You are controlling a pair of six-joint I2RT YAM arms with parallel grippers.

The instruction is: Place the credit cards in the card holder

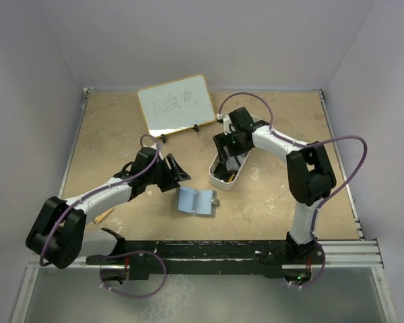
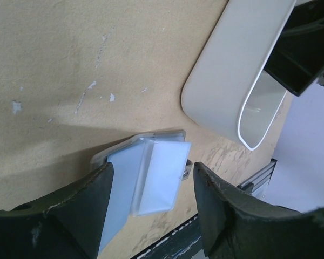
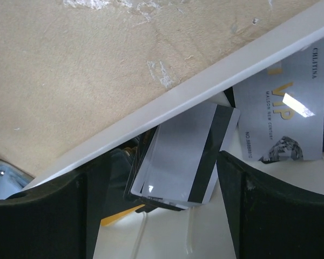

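A light blue card holder lies open on the table; in the left wrist view its sleeves show between the fingers of my left gripper, which hangs above it, parted and empty. Several credit cards lie in a white tray. My right gripper is over the tray, open around a silver card with a black stripe, atop a small pile. A VIP card lies beside it.
A whiteboard lies at the back. A yellow object is at the left front. The table right of the card holder is clear.
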